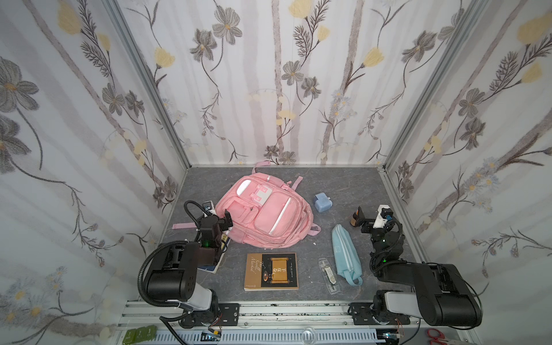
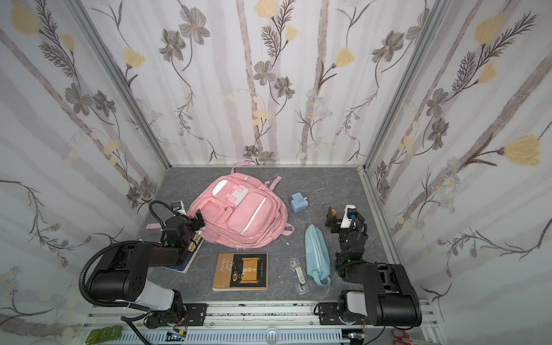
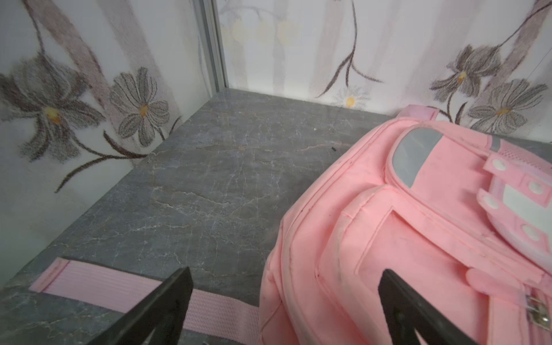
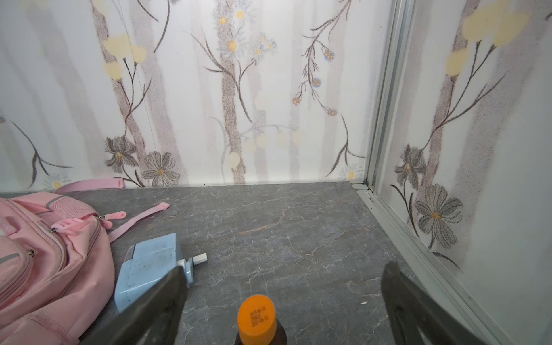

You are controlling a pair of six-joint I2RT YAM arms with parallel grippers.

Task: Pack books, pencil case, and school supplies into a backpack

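Note:
A pink backpack (image 1: 270, 212) lies flat at the middle left of the table. My left gripper stands open at its left side, over a strap (image 3: 103, 281). Under the left arm, a blue book is partly hidden. A brown book (image 1: 256, 270) lies in front of the backpack; right of it are a clear-packaged item (image 1: 329, 276) and a light blue pencil case (image 1: 345, 253). A blue sharpener (image 4: 146, 267) sits right of the backpack. My right gripper is open at the right, with an orange-capped dark bottle (image 4: 256, 319) just beyond its fingers.
Patterned walls enclose the grey table (image 1: 350, 178) at back and sides. The back right and back left corners of the table are clear. Red scissors (image 2: 402, 336) and a green item (image 2: 103, 334) lie beyond the front rail, outside the tabletop.

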